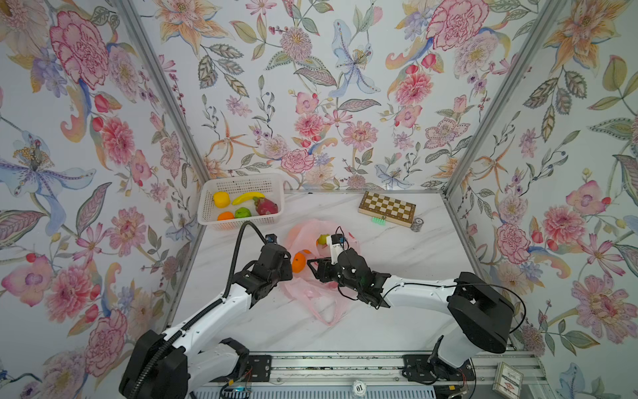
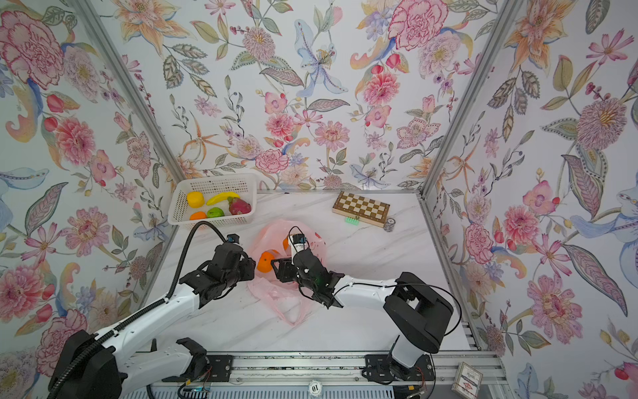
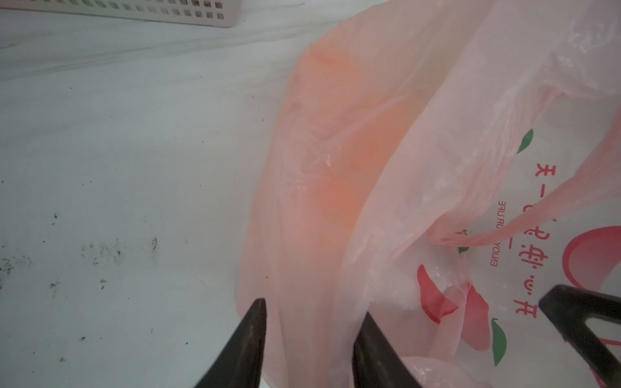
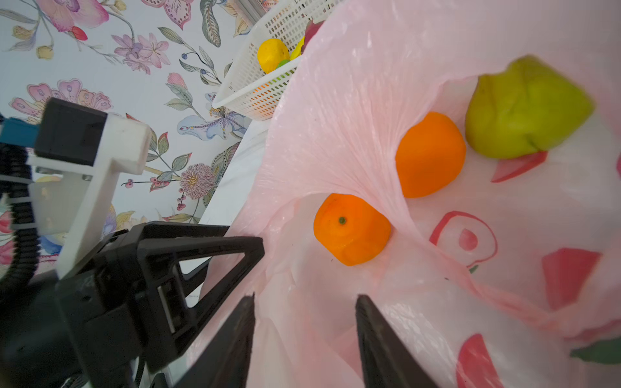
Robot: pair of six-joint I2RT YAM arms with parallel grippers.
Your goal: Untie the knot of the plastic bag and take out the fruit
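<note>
The pink plastic bag [image 1: 322, 309] lies spread on the table, its mouth open toward my right gripper. Inside it the right wrist view shows an orange fruit [image 4: 351, 229], a second orange fruit [image 4: 429, 155] and a yellow-green fruit [image 4: 527, 110]. None of these is between the right fingers, which frame pink film; how firmly they grip it cannot be told. At the bag's left edge is my left gripper, its fingers apart with a fold of film between them. No tied knot is visible.
A white basket [image 1: 241, 185] of fruit stands at the back left. At the back right lie a chessboard [image 1: 386, 207], a small green item [image 1: 378, 220] and a grey round object [image 1: 416, 224]. Bare table [image 1: 425, 256] shows right of the bag.
</note>
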